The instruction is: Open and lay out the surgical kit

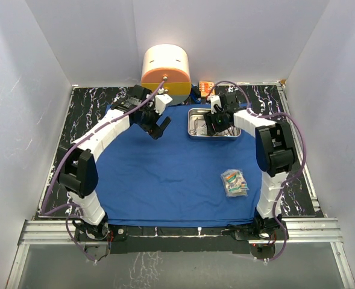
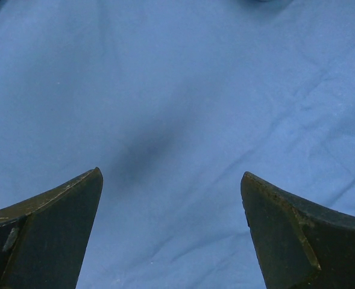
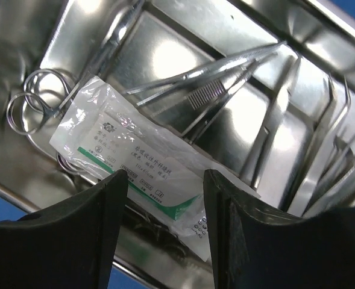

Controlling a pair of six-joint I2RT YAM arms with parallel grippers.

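A steel instrument tray (image 1: 215, 138) rests open at the back right of the blue cloth. In it lies a clear packet with a green-striped label (image 3: 147, 159), on top of scissors (image 3: 41, 99), tweezers (image 3: 213, 69) and other metal instruments. Over the packet stands my right gripper, part open. Its fingertips lie at either side of the packet's middle; whether they touch it I cannot tell. Left of the tray, my left gripper (image 1: 160, 127) is open above the bare blue cloth (image 2: 165, 120), nothing between its fingers.
A plastic bag of small packs (image 1: 234, 183) lies at the cloth's right front. The orange and yellow drawer cabinet (image 1: 166, 72) stands at the back, with an orange packet (image 1: 207, 88) beside it. The cloth's middle and left front are clear.
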